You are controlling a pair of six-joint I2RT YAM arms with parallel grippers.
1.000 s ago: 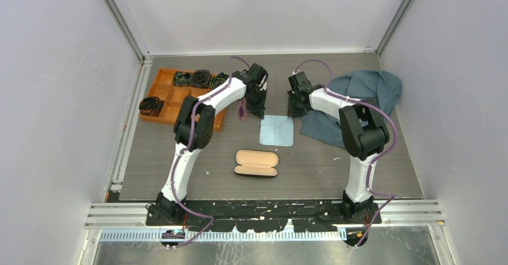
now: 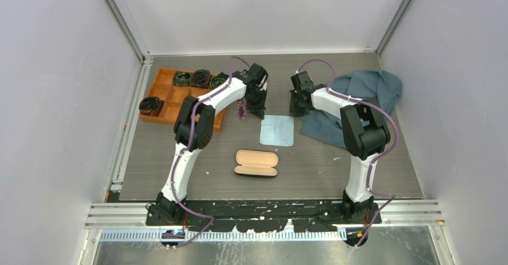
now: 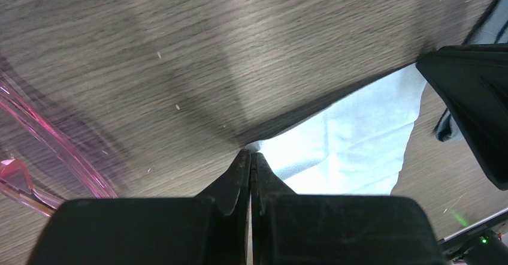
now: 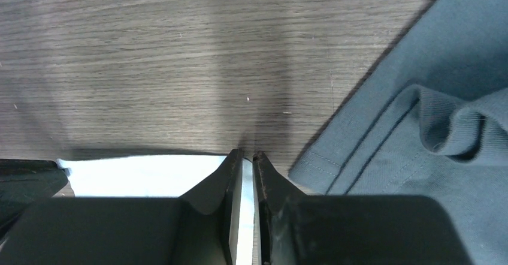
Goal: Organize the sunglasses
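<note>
A pale blue cloth [image 2: 277,131] lies spread in the middle of the table. At its far left corner my left gripper is shut, with the cloth's edge pinched at the tips. My right gripper is at the far right corner, its fingers slightly apart and the cloth's corner showing between and under them. Pink-framed sunglasses [image 3: 57,139] lie just left of the left gripper, partly hidden by that arm in the top view. An open eyeglass case [image 2: 256,159] with a tan lining lies nearer the front.
An orange divided tray [image 2: 159,91] at the left holds several dark coiled bundles, partly covered by the left arm. Bunched grey-blue fabric [image 2: 383,85] lies at the right, under the right arm. Bare table surrounds the case.
My right gripper has shifted slightly to the right along the cloth's far edge. The left arm, the case and the tray look the same.
</note>
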